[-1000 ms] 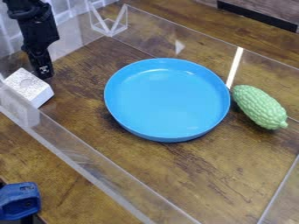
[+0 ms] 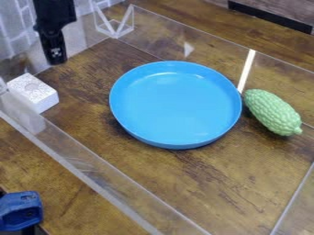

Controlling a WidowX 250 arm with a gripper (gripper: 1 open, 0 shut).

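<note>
My black gripper (image 2: 53, 50) hangs at the upper left, above and behind a white block (image 2: 33, 93), apart from it. It looks shut, with nothing visible between its fingers, though it is small and dark. A large blue plate (image 2: 174, 101) lies in the middle of the wooden surface. A green bumpy vegetable-like object (image 2: 273, 112) lies to the right of the plate.
Clear plastic walls (image 2: 98, 174) border the work area. A blue part (image 2: 17, 209) shows at the lower left edge. Bare wood lies in front of the plate and around it.
My gripper moved up, away from the white block. The block, plate and green object show no clear movement.
</note>
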